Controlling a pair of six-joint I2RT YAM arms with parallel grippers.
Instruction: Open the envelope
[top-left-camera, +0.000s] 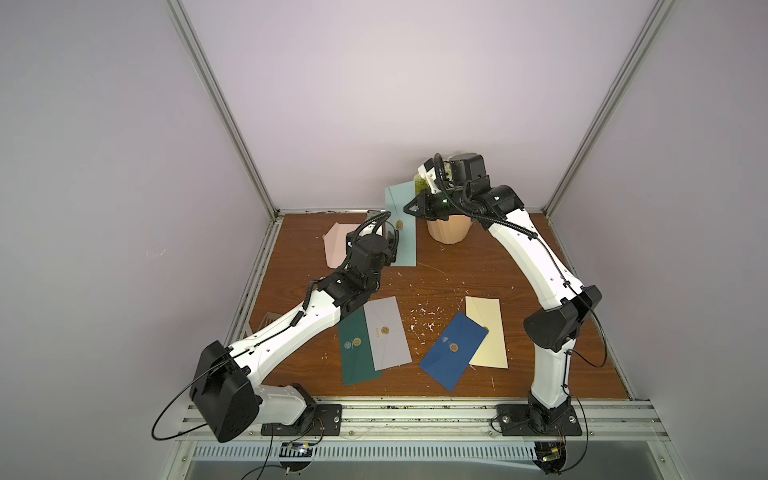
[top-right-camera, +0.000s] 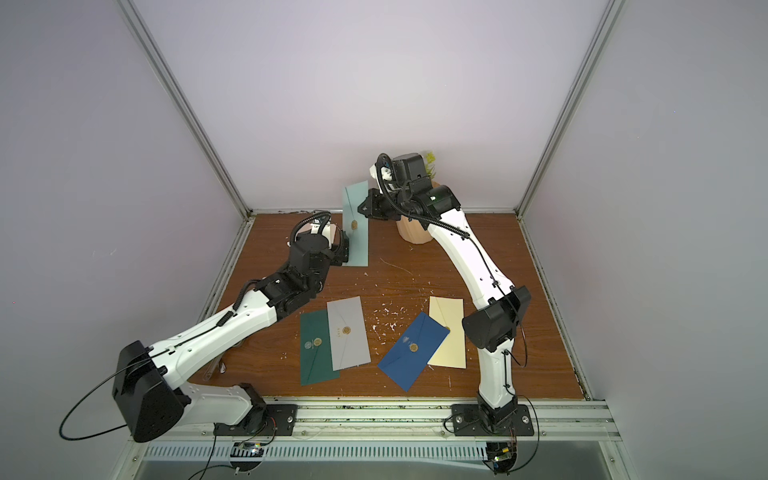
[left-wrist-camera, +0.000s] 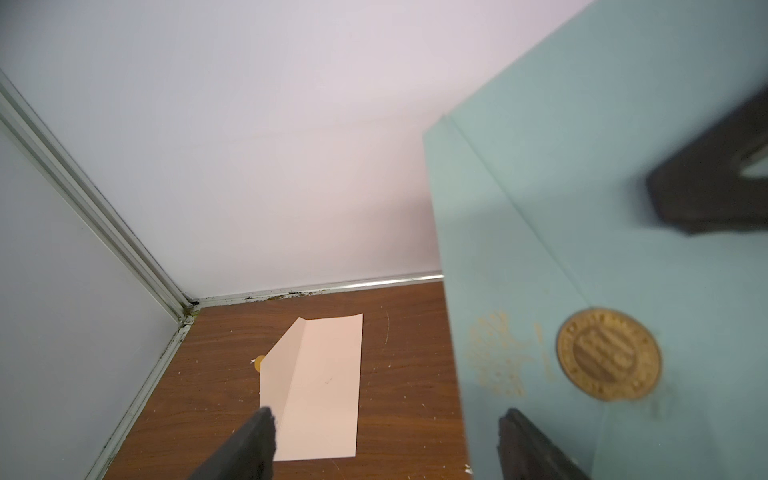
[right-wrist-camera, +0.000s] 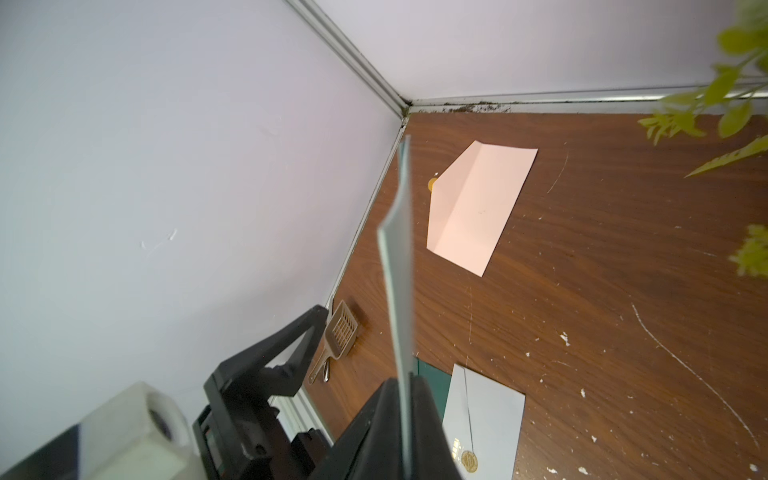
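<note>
Held up above the table is a light blue envelope (top-left-camera: 406, 240), upright, its gold seal (left-wrist-camera: 609, 353) facing my left wrist view. My right gripper (top-left-camera: 409, 206) is shut on its right-hand side; the right wrist view shows the envelope (right-wrist-camera: 400, 264) edge-on between the fingers. The flap lies flat against the front under the seal. My left gripper stands open close by the envelope's left edge, with one of its fingers (left-wrist-camera: 528, 452) overlapping the envelope in the left wrist view. Whether that finger touches the paper cannot be told.
A pink, partly folded envelope (left-wrist-camera: 324, 384) lies at the table's back left. Grey (top-left-camera: 389, 344), dark green (top-left-camera: 358, 364), blue (top-left-camera: 450, 360) and cream (top-left-camera: 493, 344) envelopes lie along the front. A plant pot (top-left-camera: 450, 230) stands behind my right gripper. White scraps litter the middle.
</note>
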